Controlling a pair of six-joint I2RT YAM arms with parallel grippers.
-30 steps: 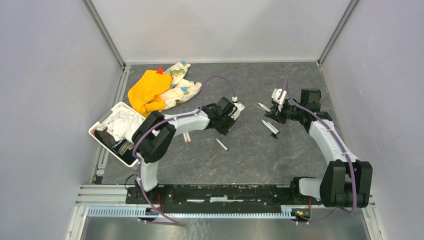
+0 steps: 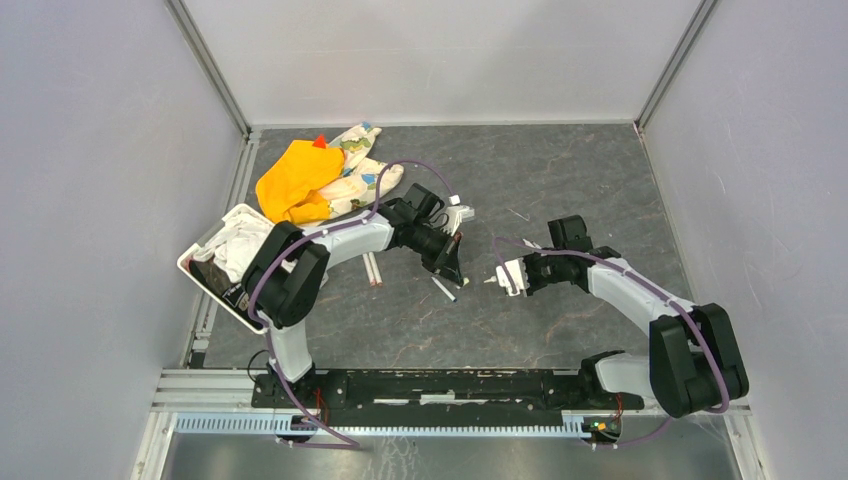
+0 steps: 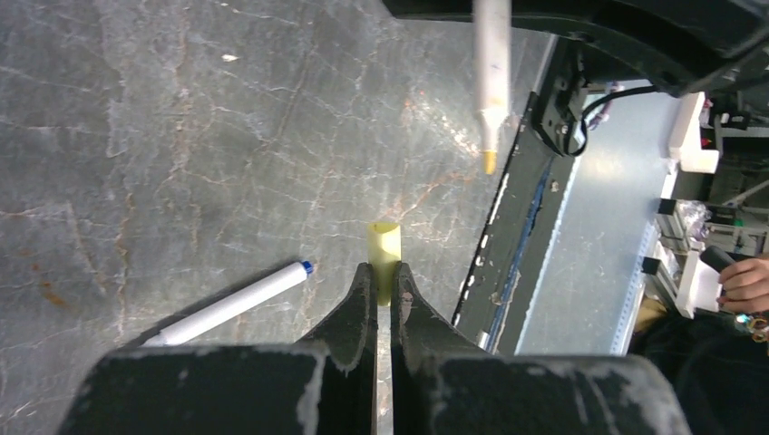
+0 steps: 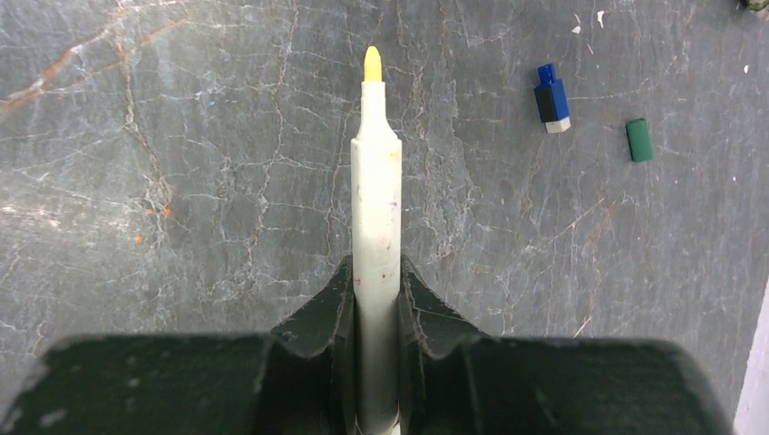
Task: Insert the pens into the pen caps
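Note:
My left gripper is shut on a pale yellow pen cap (image 3: 384,237), its opening upward in the left wrist view. My right gripper is shut on a white pen (image 4: 375,195) with a yellow tip pointing out. In the left wrist view that pen (image 3: 491,82) hangs above and right of the cap, apart from it. A white marker with a blue end (image 3: 238,301) lies on the table below. In the top view the two grippers face each other at the table's middle, a short gap between them.
A blue cap piece (image 4: 551,98) and a green cap (image 4: 639,140) lie on the table. Two pale pens (image 2: 372,269) lie left of centre. Coloured cloths (image 2: 300,180) and a white bin (image 2: 186,265) occupy the left side. The back middle is clear.
My right gripper has swung left and toward the front with the pen, now facing the left one. My left gripper has shifted slightly toward the front with the cap.

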